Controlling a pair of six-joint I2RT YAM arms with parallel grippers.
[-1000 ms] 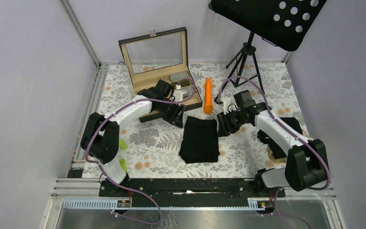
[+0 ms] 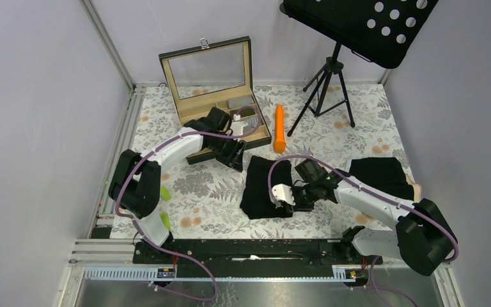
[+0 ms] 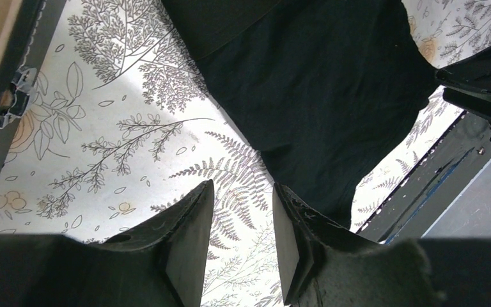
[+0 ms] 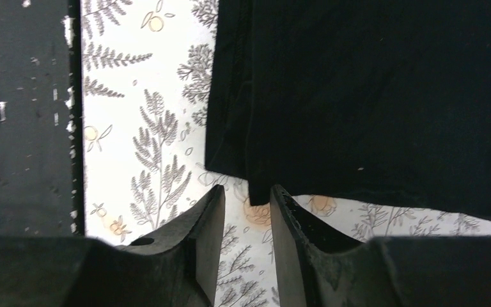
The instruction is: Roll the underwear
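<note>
The black underwear (image 2: 262, 185) lies flattened on the patterned cloth in the middle of the table, a doubled edge showing at its near corner in the right wrist view (image 4: 377, 102). My right gripper (image 2: 297, 203) is low over its near right corner, fingers (image 4: 198, 236) parted a little at that edge, with nothing visibly held. My left gripper hangs open above and left of the underwear, beside the box, with nothing between its fingers.
An open display box (image 2: 259, 137) stands behind left, an orange object (image 2: 279, 128) at the back, a black stand (image 2: 332, 64) back right, more dark cloth (image 2: 380, 176) at the right. The left front is fairly clear.
My right arm has swung down toward the front, bringing its gripper low over the underwear's near right corner. The left arm and the underwear look unmoved.
</note>
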